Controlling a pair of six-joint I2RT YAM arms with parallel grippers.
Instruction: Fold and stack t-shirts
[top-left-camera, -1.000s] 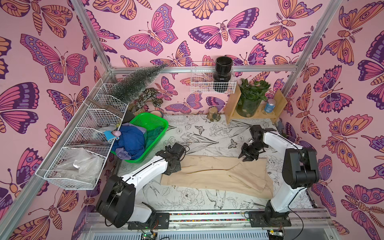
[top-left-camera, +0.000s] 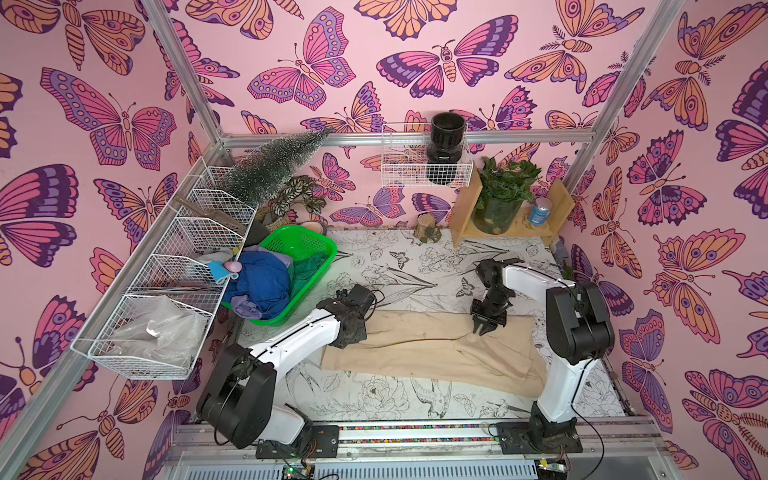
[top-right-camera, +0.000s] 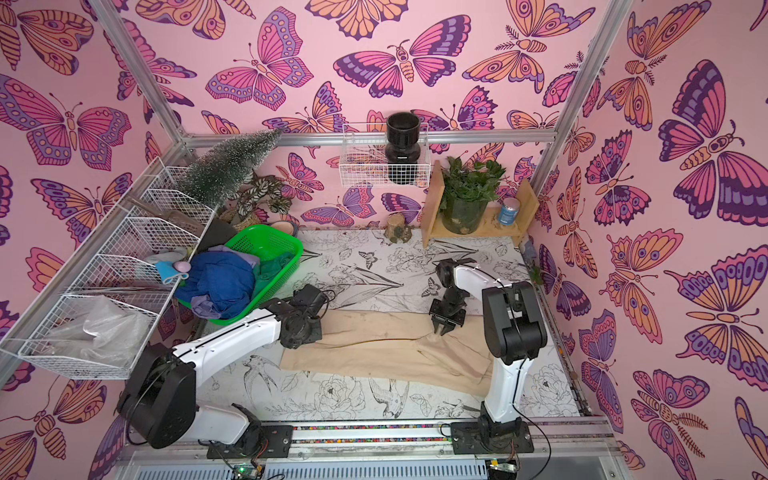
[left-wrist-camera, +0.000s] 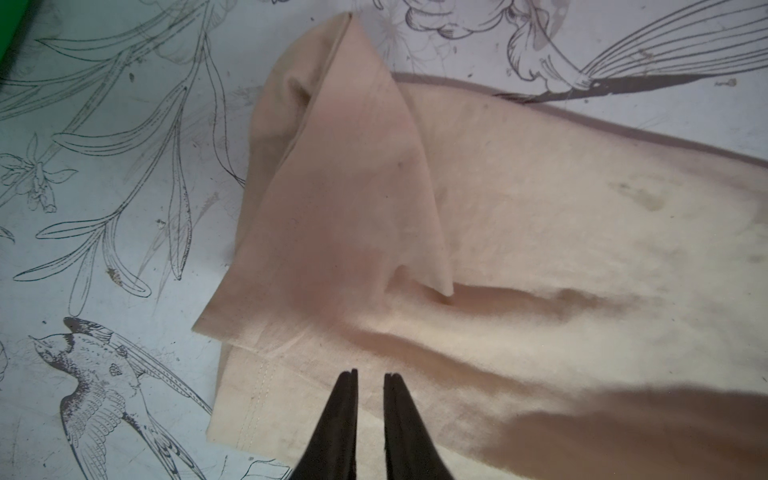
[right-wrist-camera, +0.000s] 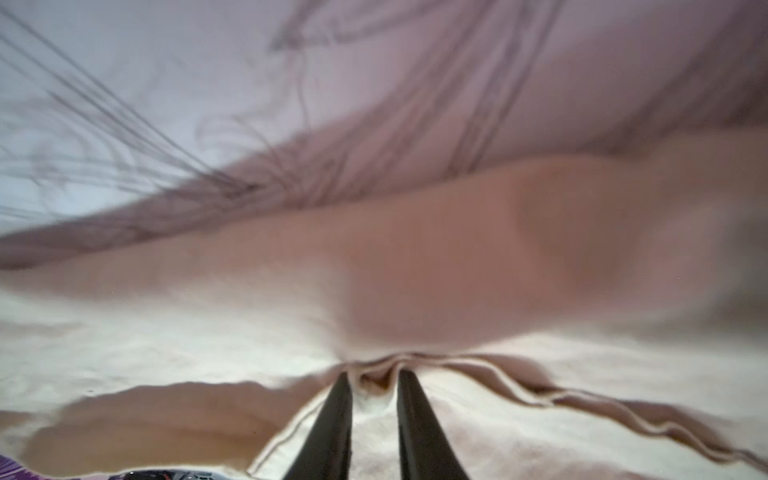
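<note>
A beige T-shirt (top-left-camera: 416, 352) lies as a long folded strip across the table, one end's flap folded over in the left wrist view (left-wrist-camera: 320, 200). My left gripper hangs above that left end, fingers slightly apart, nothing visible between them. My right gripper is down at the right half of the shirt, its fingertips slightly apart at a wavy fabric edge; whether cloth is caught between them is unclear.
A green basket (top-left-camera: 314, 280) of blue, purple and green clothes stands at the back left under wire baskets (top-left-camera: 172, 264). A wooden stand (top-left-camera: 464, 208) with plant and can is at the back right. The table's back middle is clear.
My right gripper has moved left and down onto the shirt, its arm swinging inward. My left arm has shifted slightly rightward.
</note>
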